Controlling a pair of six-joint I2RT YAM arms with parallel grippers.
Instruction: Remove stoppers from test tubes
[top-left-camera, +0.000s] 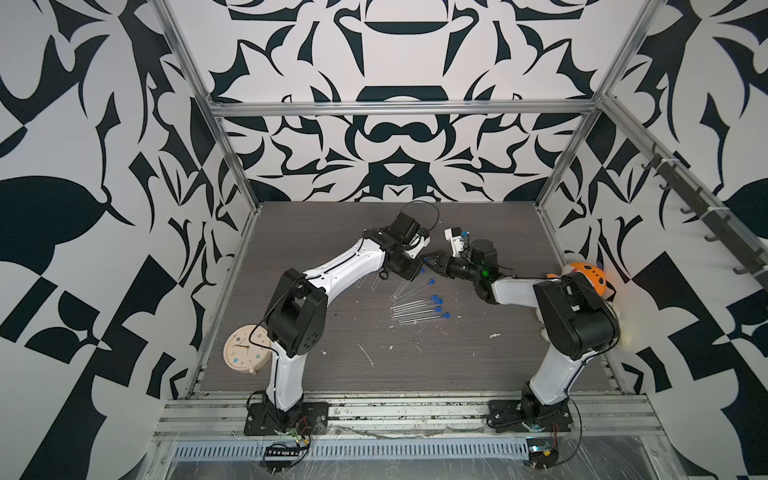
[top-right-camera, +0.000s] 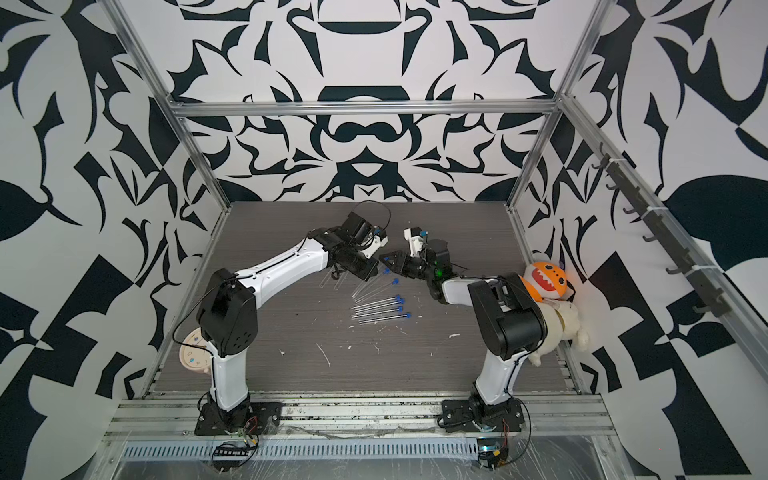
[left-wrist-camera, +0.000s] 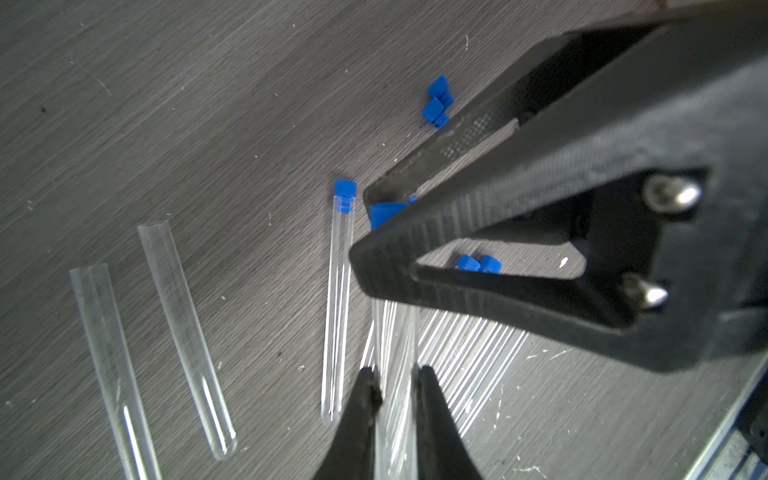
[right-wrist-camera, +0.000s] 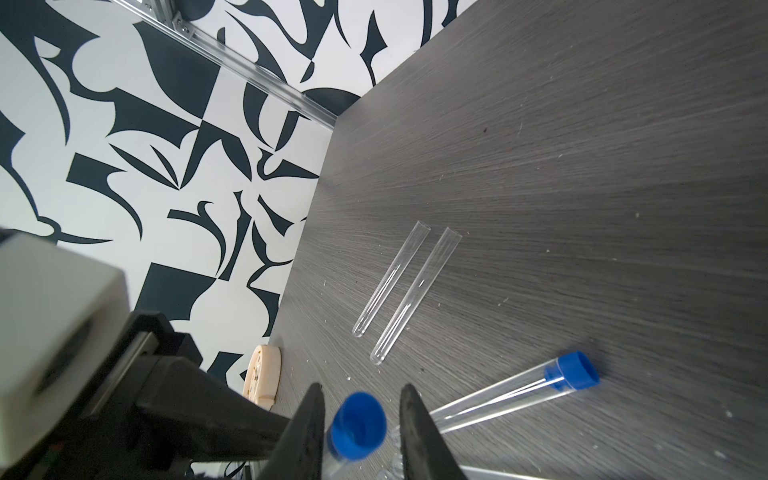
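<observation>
My left gripper is shut on a clear test tube (left-wrist-camera: 396, 340), whose blue stopper (left-wrist-camera: 389, 211) points toward my right hand. Part open, my right gripper has its fingers on either side of that stopper (right-wrist-camera: 357, 424); in the right wrist view a narrow gap shows beside it. Both hands meet above the table's middle in the top left view. One stoppered tube (left-wrist-camera: 339, 296) lies next to the held one, and several more stoppered tubes (top-left-camera: 416, 308) lie in a row nearer the front. Two open tubes (left-wrist-camera: 188, 340) without stoppers lie to the left.
Two loose blue stoppers (left-wrist-camera: 436, 110) rest on the table beyond the right fingers. A round clock (top-left-camera: 246, 349) lies at the left edge and plush toys (top-right-camera: 552, 308) sit at the right edge. The back of the table (top-left-camera: 320, 220) is clear.
</observation>
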